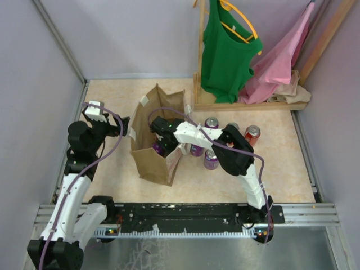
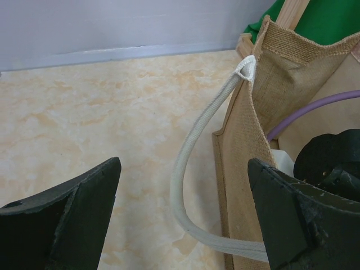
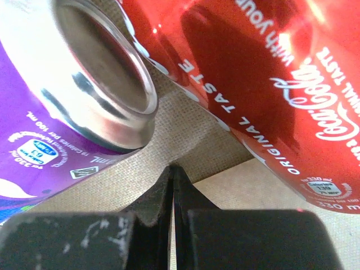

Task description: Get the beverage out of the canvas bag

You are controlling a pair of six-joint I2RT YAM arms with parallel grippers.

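Observation:
The brown canvas bag (image 1: 156,173) stands open on the table, turned slightly askew. Inside it, a purple can (image 3: 42,121) lies to one side in the right wrist view and a red Coca-Cola can (image 3: 270,84) to the other. My right gripper is down in the bag, shut, its tips pointing between the two cans with nothing visible between them. Left of the bag, my left gripper stands open; the bag's pale handle (image 2: 181,174) loops across the gap between its fingers, and the bag's side wall rises by the right finger.
Right of the bag, several cans stand on the table, among them a purple can (image 1: 211,160) and a red can (image 1: 252,133), partly under the right arm. A wooden rack with a green top (image 1: 230,56) is behind. Bare table lies left of the bag.

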